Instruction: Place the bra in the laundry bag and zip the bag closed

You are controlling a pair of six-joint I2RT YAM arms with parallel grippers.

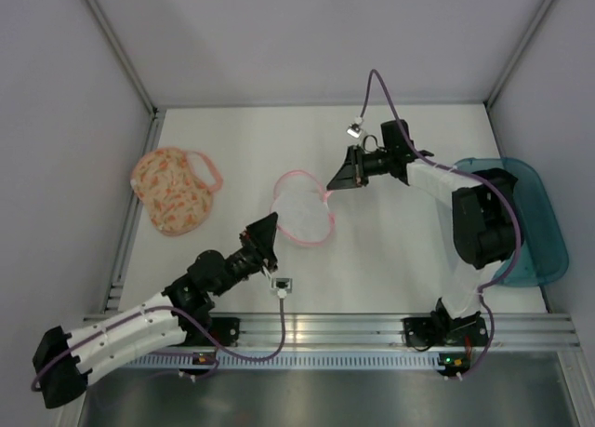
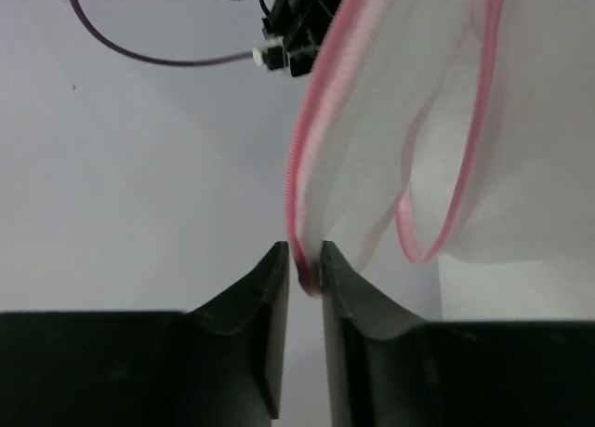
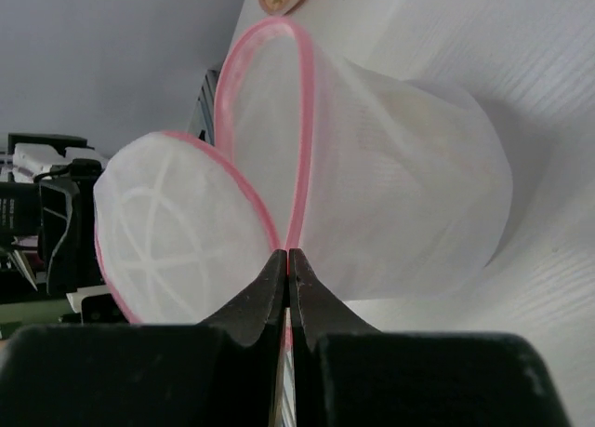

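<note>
A white mesh laundry bag with pink trim [image 1: 300, 213] hangs between my grippers at the table's middle. My right gripper is shut on its pink edge. My left gripper has the bag's pink-trimmed edge at its fingertips; whether it grips it firmly I cannot tell. In the right wrist view the bag's mouth shows as two pink-edged panels. The orange patterned bra [image 1: 172, 190] lies flat at the table's left, with a pink strap on its right side.
A teal bin [image 1: 544, 222] sits at the right edge, partly behind my right arm. The back and front-left of the white table [image 1: 242, 139] are clear.
</note>
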